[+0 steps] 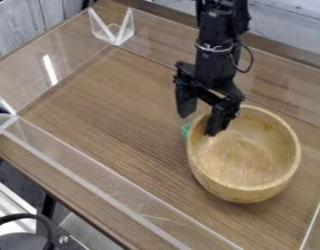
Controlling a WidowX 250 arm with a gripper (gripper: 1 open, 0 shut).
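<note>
My black gripper [203,109] hangs open at the upper left rim of a large tan wooden bowl [244,168]. A small green object [189,128] lies just outside the bowl's left rim, below the fingers and partly hidden by the bowl and gripper. The inside of the bowl looks empty.
The wooden table [98,117] is mostly clear to the left. A clear plastic bracket-like piece [112,27] stands at the back left. Dark cables [26,234] show beyond the table's lower left edge.
</note>
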